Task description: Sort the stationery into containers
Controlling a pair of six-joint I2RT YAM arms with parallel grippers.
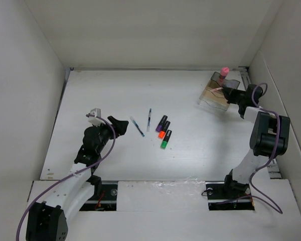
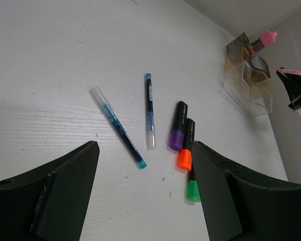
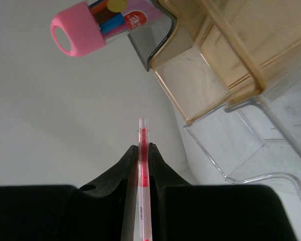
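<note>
My right gripper is shut on a pink pen (image 3: 144, 211), held beside the container (image 3: 226, 45) of clear and tan compartments. A pink-capped item (image 3: 78, 30) stands in its back part. Two blue pens (image 2: 118, 125) (image 2: 150, 103) and three markers, purple (image 2: 176, 135), orange (image 2: 185, 155) and green (image 2: 193, 192), lie mid-table. My left gripper (image 1: 121, 125) hangs left of them, open with nothing between its fingers.
The container (image 1: 213, 100) sits at the back right, near the walls. The table (image 1: 105, 90) is clear at the back left and along the front middle.
</note>
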